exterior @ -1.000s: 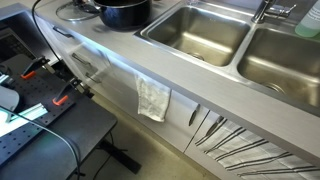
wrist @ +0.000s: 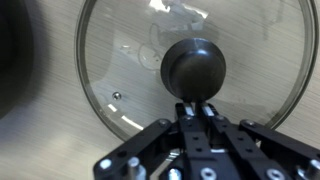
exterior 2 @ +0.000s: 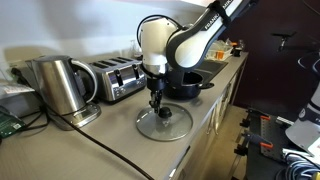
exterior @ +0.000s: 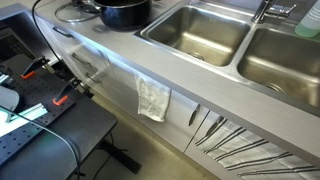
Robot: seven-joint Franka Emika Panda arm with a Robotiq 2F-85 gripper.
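A glass lid with a dark rim and a round black knob lies on the counter. My gripper is right at the knob's near edge in the wrist view, its dark fingertips close together and partly lost against the black knob. Whether the knob sits between them cannot be made out. In exterior view 2 the gripper points down over the lid from the white arm. Only the lid's edge region shows at the top left of exterior view 1; the gripper is not visible there.
A black pot stands beside the lid, close to the arm. Behind are a steel kettle and a toaster. A double sink lies past the pot. A black cable runs along the counter.
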